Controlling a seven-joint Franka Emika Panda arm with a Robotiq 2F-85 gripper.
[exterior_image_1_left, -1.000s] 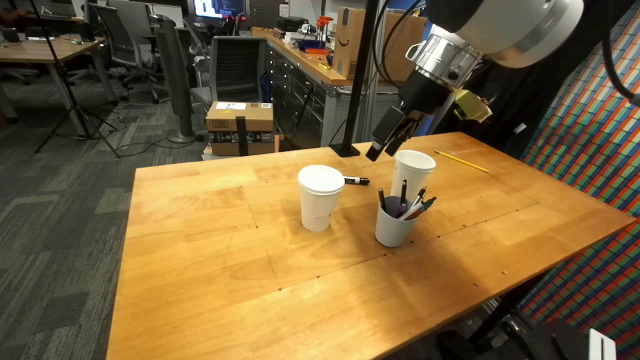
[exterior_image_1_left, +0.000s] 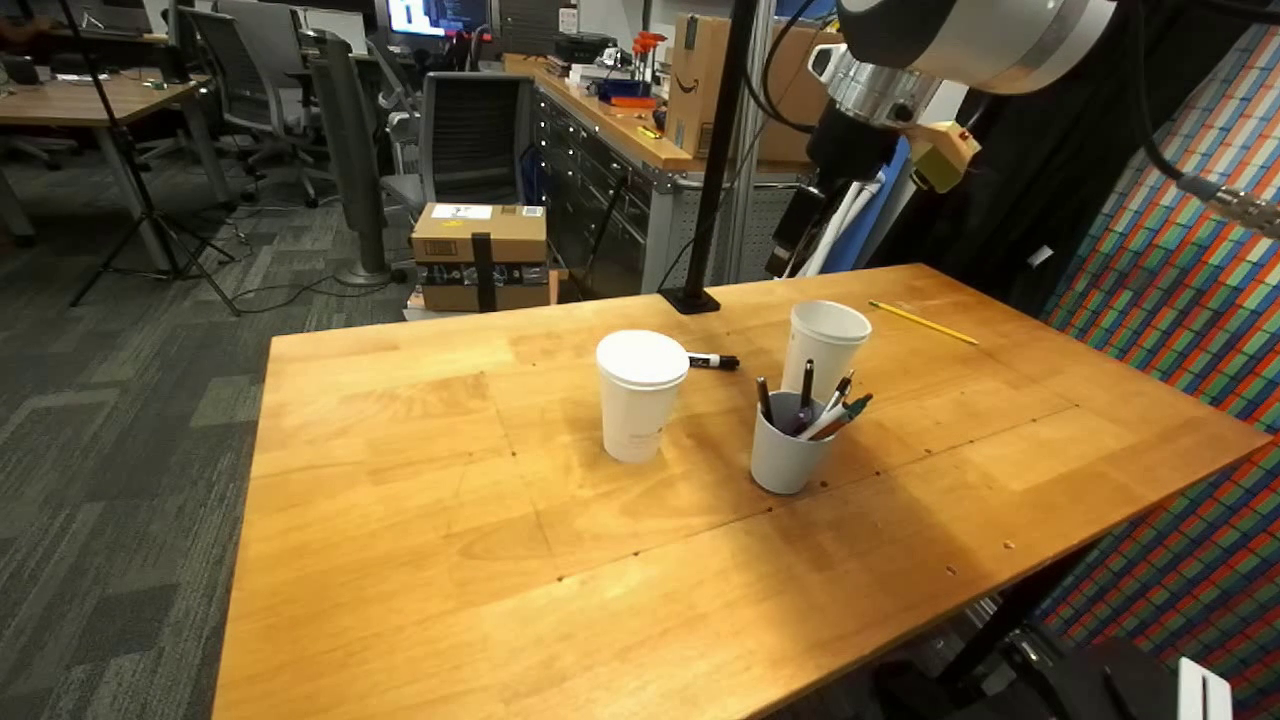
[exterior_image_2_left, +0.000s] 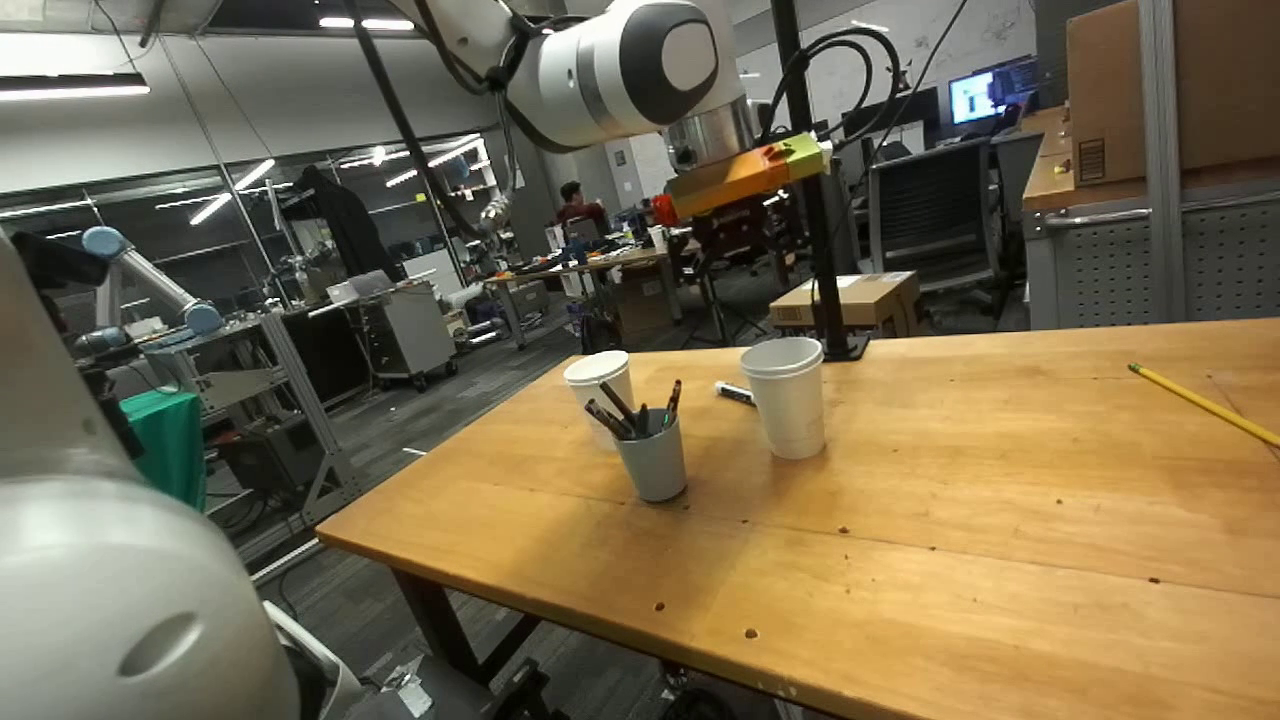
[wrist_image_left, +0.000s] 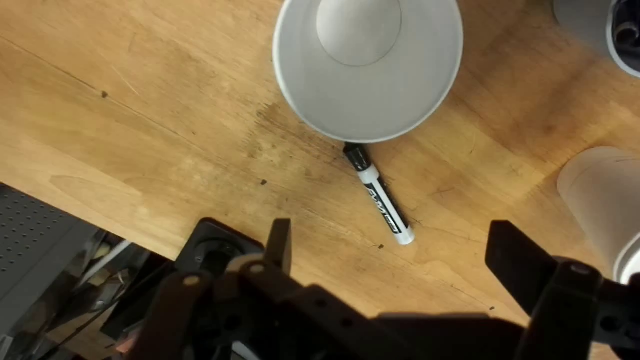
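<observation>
My gripper is open above the table, its fingers wide apart with nothing between them. Below it in the wrist view lies a white marker (wrist_image_left: 387, 207) with a black cap, its cap end close to the rim of an open, empty white cup (wrist_image_left: 372, 96). A second white cup, lidded (exterior_image_1_left: 639, 396), stands to the left of the open one in exterior view 1. A smaller grey cup (exterior_image_1_left: 786, 462) holding several pens stands in front of the open cup there. From exterior view 2, the marker (exterior_image_2_left: 734, 392) is partly covered by the open cup (exterior_image_2_left: 786, 402).
A yellow pencil (exterior_image_1_left: 924, 322) lies alone on the wooden table (exterior_image_1_left: 480, 516). At the back edge a black post (exterior_image_1_left: 716, 180) rises near the gripper. The table's left and front parts are bare.
The arm has drawn back and up, away from the space above the cups. My gripper now points more steeply down. The cups, marker and pencil have not moved.
</observation>
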